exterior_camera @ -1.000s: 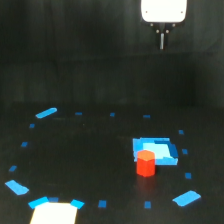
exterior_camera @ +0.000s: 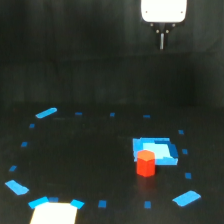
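Note:
High at the top of the camera view hangs my gripper (exterior_camera: pixel 162 42), far above the table and clear of every object. Its thin dark fingers show as a narrow shape against the black background, too small to tell whether they are open or shut. No object can be seen at their tips. A red block (exterior_camera: pixel 146 163) with angled sides stands upright on the dark table. Behind it lies a blue tray (exterior_camera: pixel 171 159) with a pale inside; the block covers part of its front left side in this view.
At the lower left edge, a white object (exterior_camera: pixel 52 213) is partly cut off by the frame. Blue tape strips (exterior_camera: pixel 186 198) and small blue squares mark the black table. The table's middle and left are free of objects.

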